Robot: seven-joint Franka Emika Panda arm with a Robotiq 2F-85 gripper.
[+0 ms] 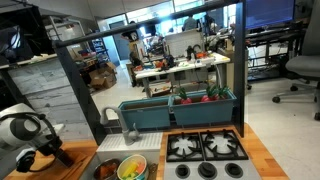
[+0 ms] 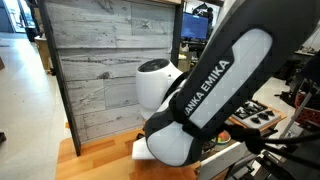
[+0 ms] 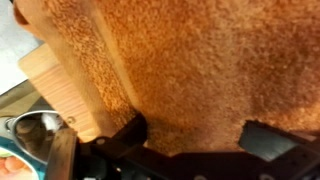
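A brown-orange, fuzzy cloth (image 3: 200, 60) fills most of the wrist view, with soft folds running down its left part. My gripper is open over it, one dark finger (image 3: 131, 131) at the left and the other at the right, with cloth showing across the gap. Whether the fingers touch the cloth is unclear. In exterior view 1 the gripper (image 1: 63, 158) is low over the left end of the counter. The white arm hides the gripper in exterior view 2.
Right of the arm is a sink with a pot (image 1: 131, 167) of colourful items and a faucet (image 1: 117, 118). A stove (image 1: 205, 146) stands farther right, with a blue bin (image 1: 205, 108) behind. A wooden wall (image 2: 100, 85) rises behind the counter.
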